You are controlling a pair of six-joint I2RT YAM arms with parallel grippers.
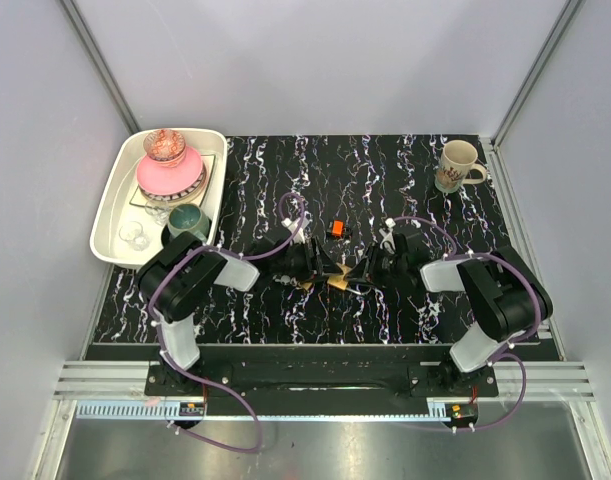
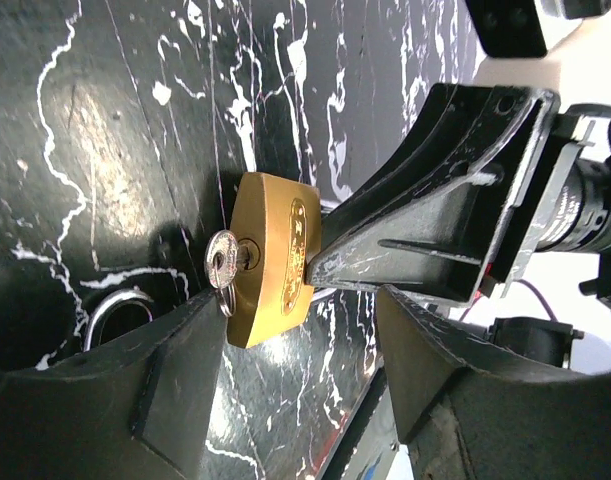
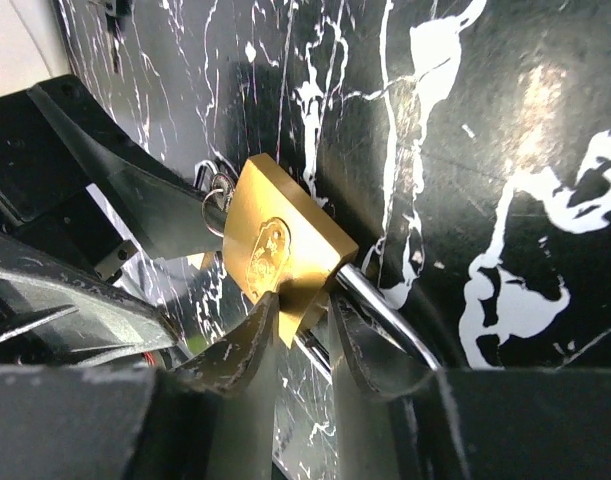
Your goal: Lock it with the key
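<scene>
A brass padlock (image 1: 339,277) with a steel shackle sits between the two grippers at mid-table; its keyhole side, with a key (image 2: 222,260) in it, faces the left wrist camera. My left gripper (image 1: 317,266) is at the padlock's left; in its own view the fingers stand apart behind the key. My right gripper (image 1: 361,268) is at the padlock's right, its fingertips at the body (image 3: 290,240); whether they grip it is unclear.
A small orange-and-black object (image 1: 338,229) lies just behind. A white basin (image 1: 120,210) with dishes is at the left, a mug (image 1: 452,167) at back right. The back of the table is mostly clear.
</scene>
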